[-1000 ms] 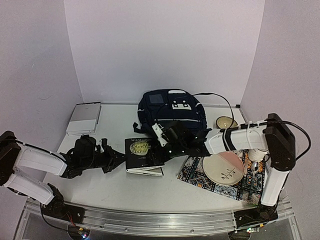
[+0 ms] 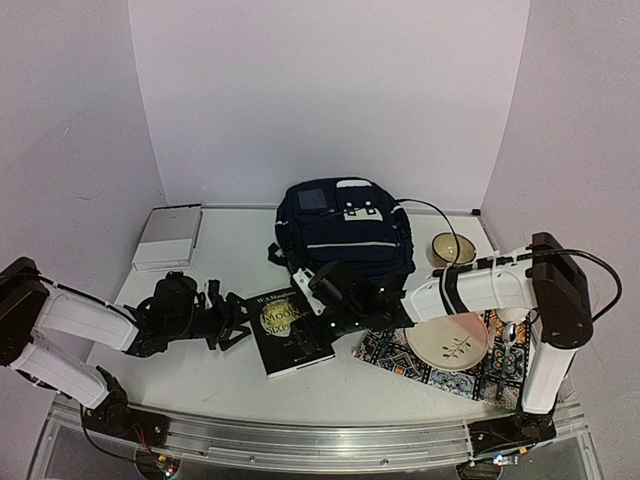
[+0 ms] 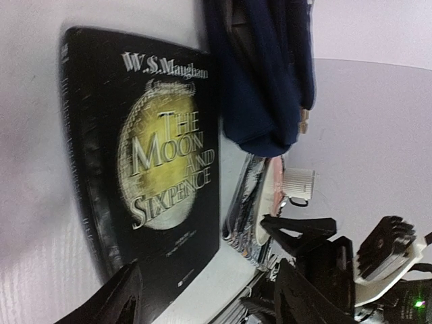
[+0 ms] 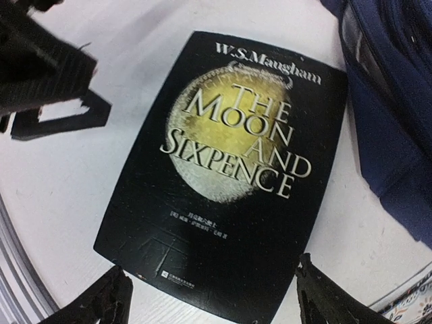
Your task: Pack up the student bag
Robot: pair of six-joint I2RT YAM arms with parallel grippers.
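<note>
A black book with a yellow moon on its cover (image 2: 278, 317) lies flat on the table, in front of the navy backpack (image 2: 350, 225). To the book's left is my left gripper (image 2: 243, 322), its fingers (image 3: 118, 297) spread wide and empty. My right gripper (image 2: 312, 308) reaches over the book's right side in the top view. In the right wrist view its fingers (image 4: 101, 300) stand well apart, with the book's cover (image 4: 223, 223) seen beyond them and not gripped. The arm hides part of the backpack's lower front and the book's right edge.
A pale flat box (image 2: 168, 238) lies at the back left. On the right, a patterned mat (image 2: 395, 355) carries a plate (image 2: 447, 348), with a bowl (image 2: 453, 247) behind and a white mug (image 2: 513, 312) at the side. The front left of the table is clear.
The book, tilted up off the table a second ago, now lies flat. My left gripper's fingers have spread apart beside it. My right gripper has shifted slightly around the book's right side.
</note>
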